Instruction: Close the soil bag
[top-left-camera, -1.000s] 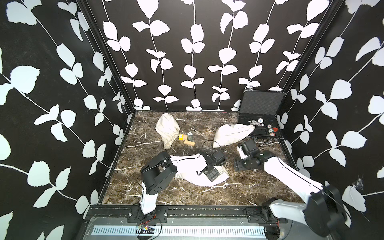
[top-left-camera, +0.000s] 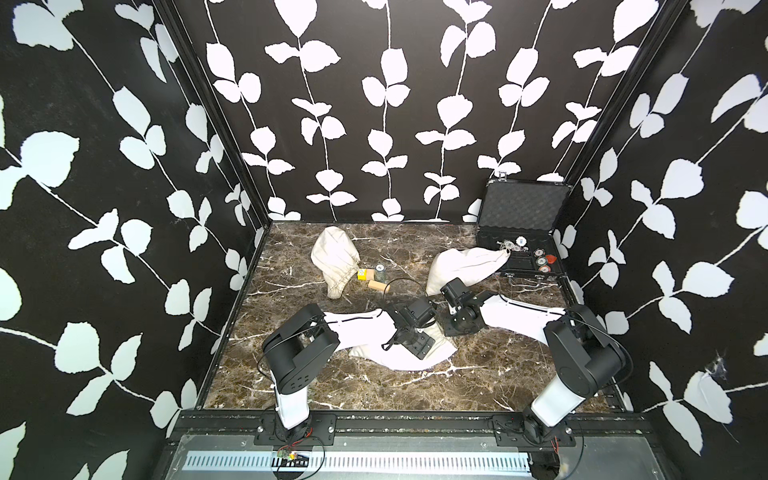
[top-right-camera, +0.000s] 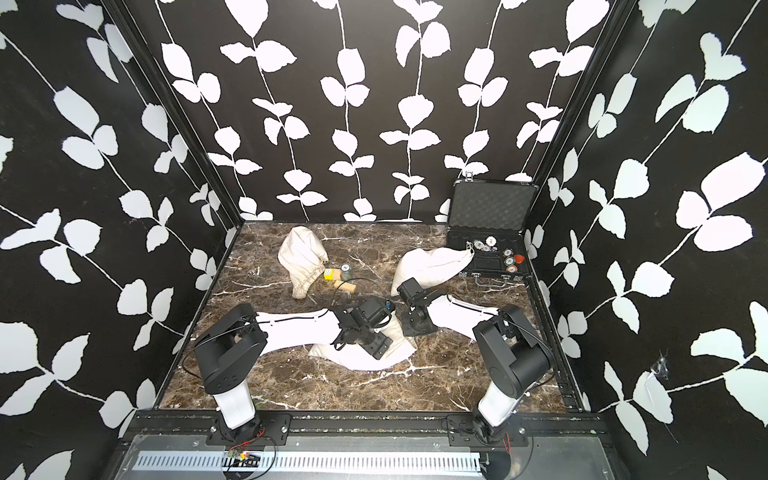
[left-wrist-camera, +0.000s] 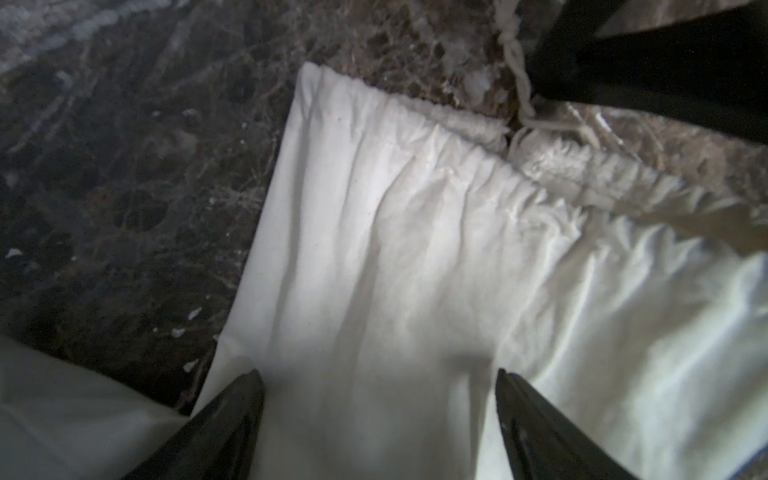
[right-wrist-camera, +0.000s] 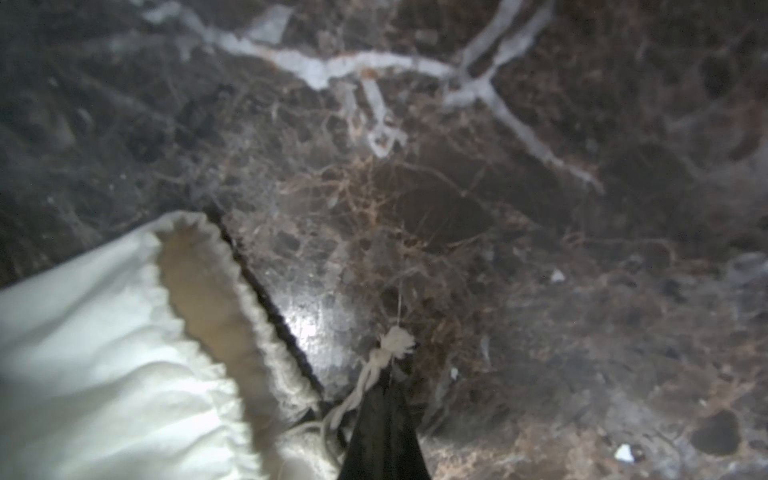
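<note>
A white drawstring bag (top-left-camera: 396, 360) lies flat on the marble table beneath my left gripper. That gripper is open, its two fingers above the cloth and apart. The gathered mouth of the bag (right-wrist-camera: 200, 320) gapes, showing a tan inside. A twisted cord (right-wrist-camera: 364, 388) comes out at the mouth and ends in a knot. My right gripper is shut, with its fingertips right at the cord near the knot. Whether the cord is pinched or only lies behind the tips, I cannot tell. The top views hide both sets of fingertips.
Another pale bag (top-left-camera: 464, 269) lies behind the right gripper, close to an open black case (top-left-camera: 524, 209). A third cloth bag (top-left-camera: 334, 254) is at back left, near small wooden blocks (top-left-camera: 376, 285). The front of the table is clear.
My right arm has swung leftward, bringing its gripper in to the bag's mouth close to the left gripper. The left arm has shifted slightly to the left. The bags look unmoved.
</note>
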